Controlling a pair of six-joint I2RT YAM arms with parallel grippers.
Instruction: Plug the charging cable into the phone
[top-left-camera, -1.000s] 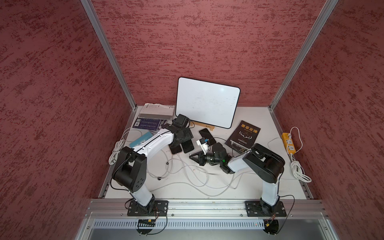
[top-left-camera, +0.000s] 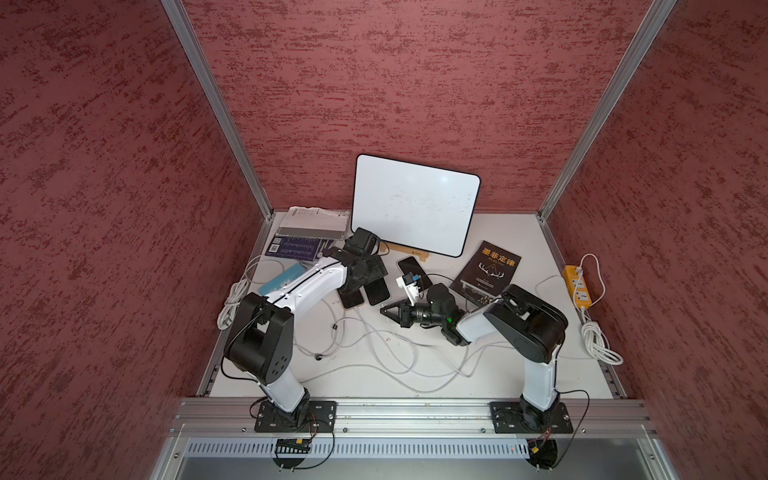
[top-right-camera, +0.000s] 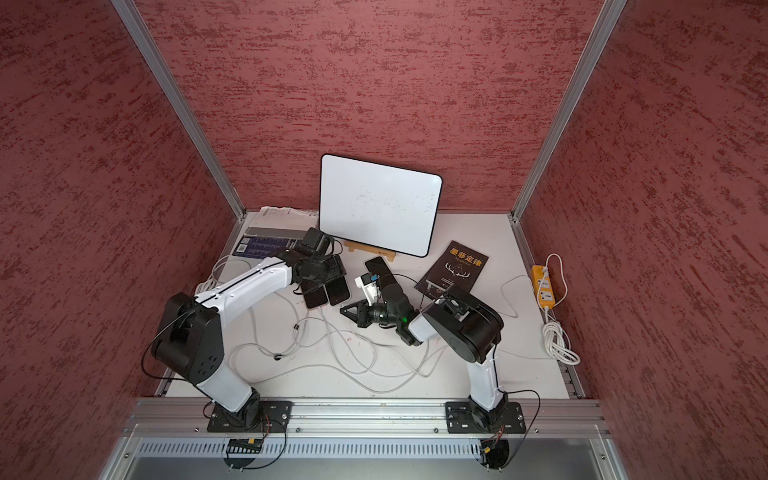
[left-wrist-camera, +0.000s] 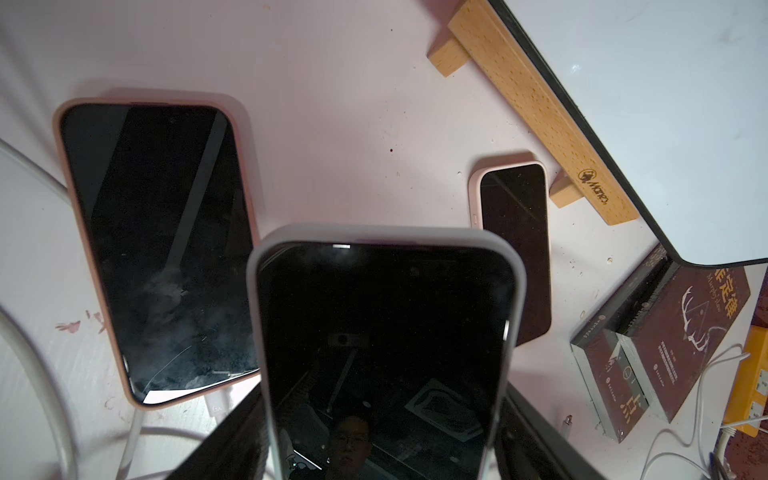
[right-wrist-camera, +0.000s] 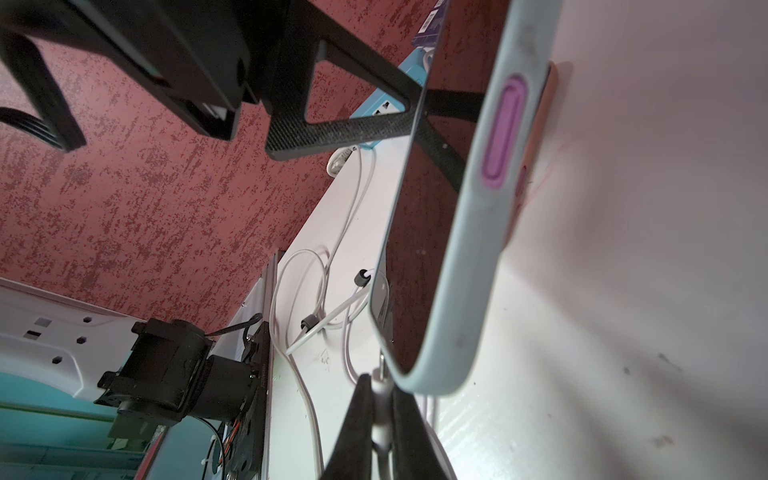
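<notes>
A phone in a pale case (left-wrist-camera: 384, 344) is raised off the table, with my left gripper shut on its sides. In the right wrist view the same phone (right-wrist-camera: 456, 240) stands tilted, its bottom corner low in the picture. Right below that corner is the white plug of the charging cable (right-wrist-camera: 382, 408), held in my right gripper, which is shut on it. The metal tip points up at the phone's bottom edge and lies very close to it; whether it has entered the port cannot be told.
Another phone in a pink case (left-wrist-camera: 160, 248) lies on the table, and a smaller phone (left-wrist-camera: 516, 240) lies near the whiteboard (top-left-camera: 416, 204). A dark book lies right, near a yellow power strip (top-left-camera: 577, 286). Loose white cables (top-left-camera: 384, 368) cover the front table.
My right gripper has shifted slightly right and towards the back over the last second. The left arm and the phone have hardly moved.
</notes>
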